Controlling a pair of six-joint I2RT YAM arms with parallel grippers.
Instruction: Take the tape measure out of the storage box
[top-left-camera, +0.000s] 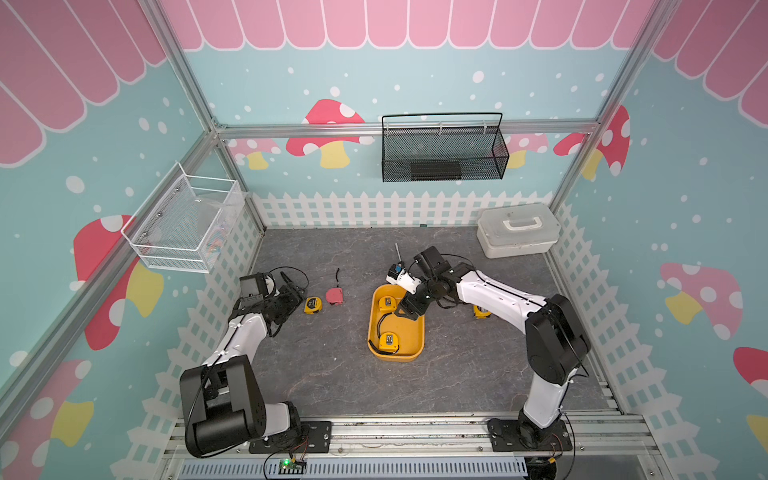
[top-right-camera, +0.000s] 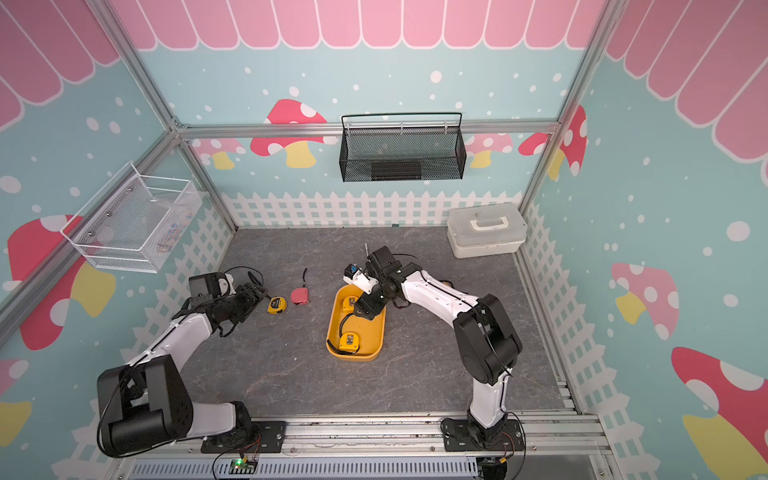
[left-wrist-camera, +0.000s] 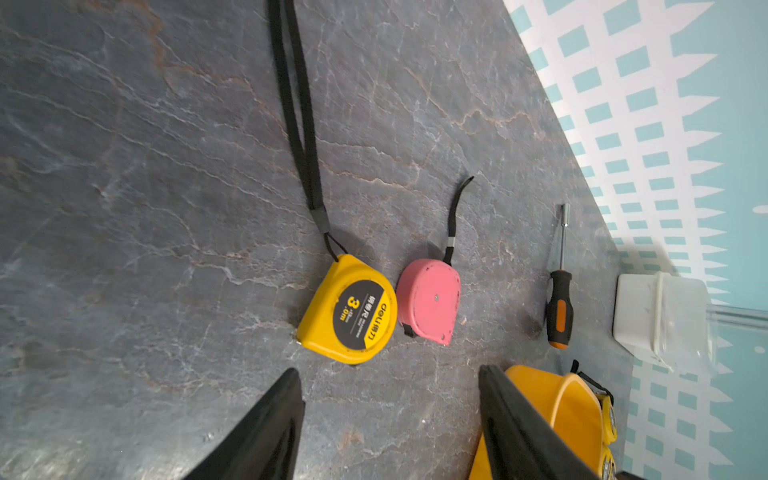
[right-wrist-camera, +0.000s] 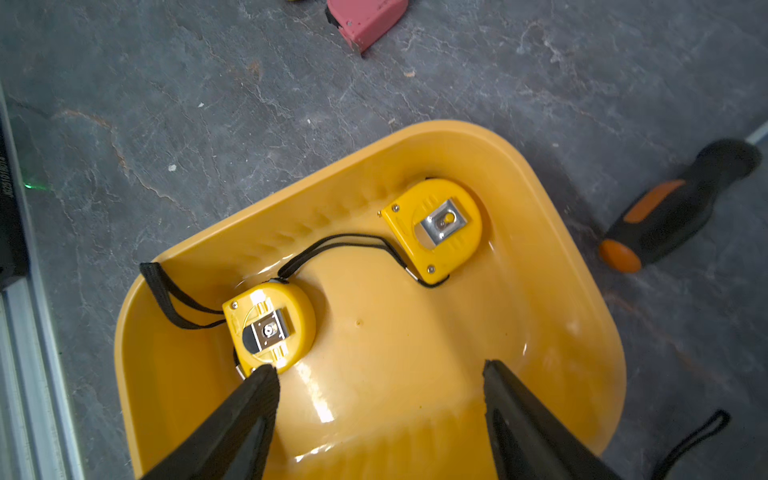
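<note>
The orange storage box (top-left-camera: 410, 350) rests on the table, with two yellow tape measures inside. One tape measure (right-wrist-camera: 436, 232) lies toward its far end and the other (right-wrist-camera: 272, 326) toward its near end, black straps trailing from them. Above the box hovers my right gripper, its fingers apart with nothing between them. Off to the left, my left gripper is also open and empty. Beside it on the table lie a yellow tape measure (left-wrist-camera: 352, 310) and a pink one (left-wrist-camera: 432, 300).
A black and orange screwdriver (right-wrist-camera: 680, 204) lies behind the box. Right of the box, another yellow tape measure (top-left-camera: 481, 312) shows partly behind the right arm. A white lidded case (top-left-camera: 518, 232) stands at the back right. Bare table lies in front of the box.
</note>
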